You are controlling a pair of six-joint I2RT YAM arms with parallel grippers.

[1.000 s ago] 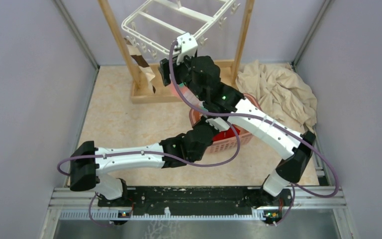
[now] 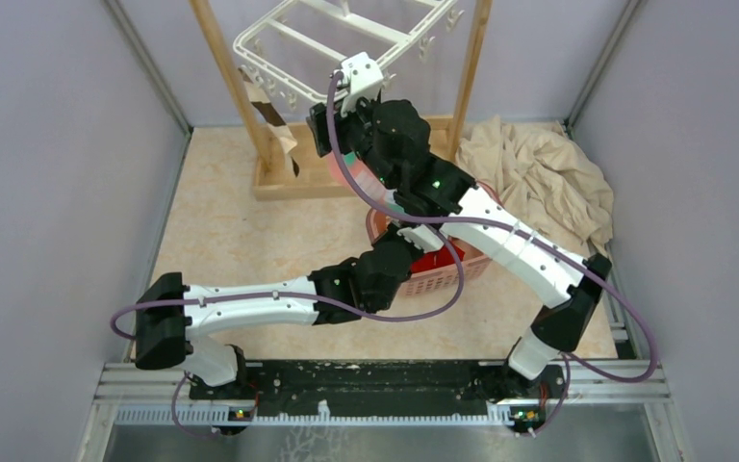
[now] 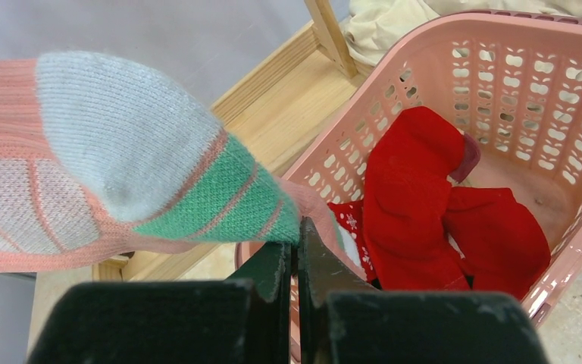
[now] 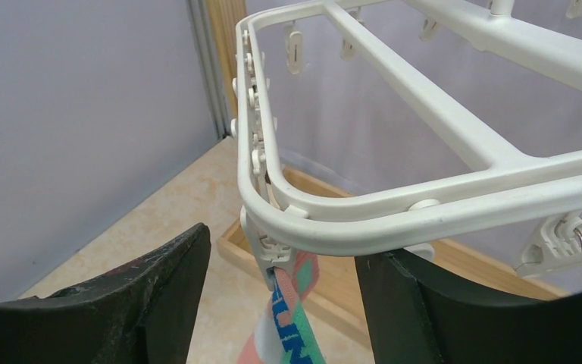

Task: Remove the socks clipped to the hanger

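Note:
A pink, light-blue and green sock (image 3: pixel 197 178) stretches in from the left of the left wrist view. My left gripper is shut on its green toe end. In the right wrist view, a sock with a blue and green band (image 4: pixel 292 326) hangs from a white clip (image 4: pixel 273 254) at the corner of the white hanger (image 4: pixel 341 235). The open right gripper has one finger on each side of that clip, both apart from it. Seen from above, a beige and brown sock (image 2: pixel 274 123) hangs at the hanger's left.
A pink basket (image 3: pixel 432 57) holds red socks (image 3: pixel 417 189) beside the left gripper. The wooden stand (image 2: pixel 293 188) rises behind, with a crumpled beige cloth (image 2: pixel 539 178) to its right. Other clips on the hanger, like one on the right (image 4: pixel 557 243), are empty. Left floor is bare.
The right gripper is now a little higher by the hanger. The beige and brown sock shifted slightly left. The left arm stayed still.

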